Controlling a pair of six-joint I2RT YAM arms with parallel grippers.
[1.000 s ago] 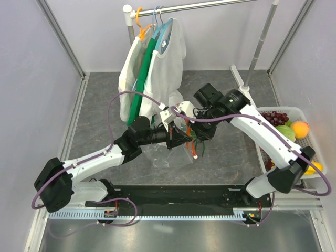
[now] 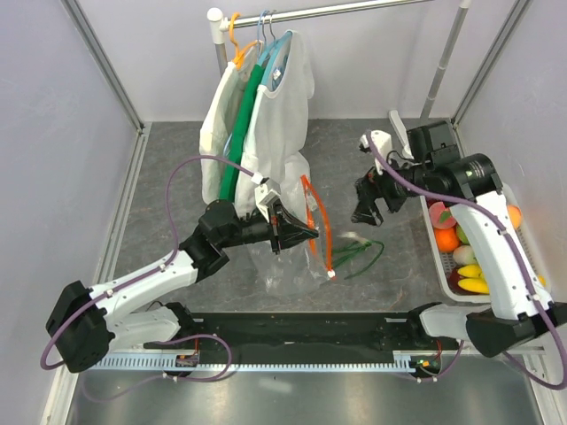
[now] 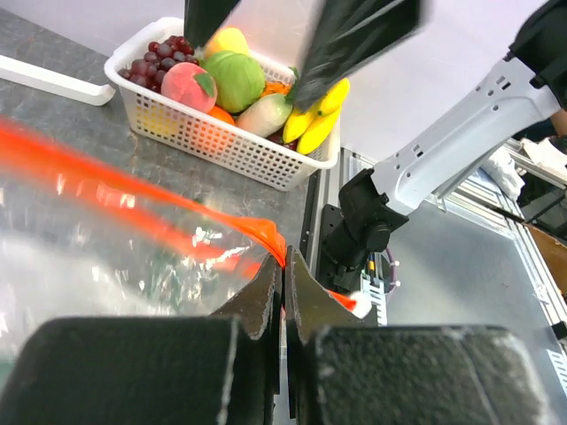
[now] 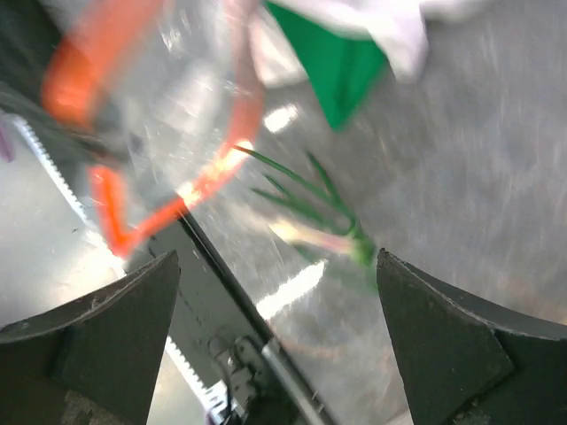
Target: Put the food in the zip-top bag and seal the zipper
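My left gripper [image 2: 301, 235] is shut on the orange zipper edge [image 3: 266, 232] of the clear bag [image 2: 283, 270], which spreads over the mat below the garments. My right gripper [image 2: 367, 198] stands open, apart from the bag, over the mat to its right. A green leafy item [image 2: 363, 252] with a pale stem [image 4: 314, 237] lies beside the bag, blurred in the right wrist view. The white basket [image 3: 239, 164] holds fruit and vegetables, with a peach [image 3: 190, 87], grapes [image 3: 158, 62] and bananas [image 3: 319, 124].
The clothes rack [image 2: 328, 11] with hanging white garments [image 2: 275, 115] fills the back left. Bare grey mat [image 2: 159, 204] shows on the left and at the centre right. The basket stands along the right wall, partly under my right arm.
My right gripper has pulled away from the left gripper and bag toward the right and up, uncovering the green item. My left gripper has shifted slightly left.
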